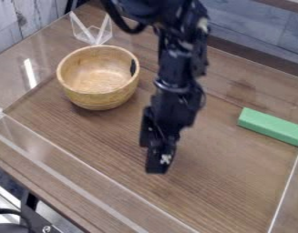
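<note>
My gripper [163,150] hangs low over the middle of the wooden table, its dark fingers pointing down and apart, with nothing visible between them. A round wooden bowl [97,89] sits to its upper left, apart from it. A green block [271,126] lies at the right, also clear of the gripper.
The table [78,164] is bare in the front and left. Walls edge the back, with a pale, twisted item [90,29] at the back left. A dark cable lies at the lower left corner.
</note>
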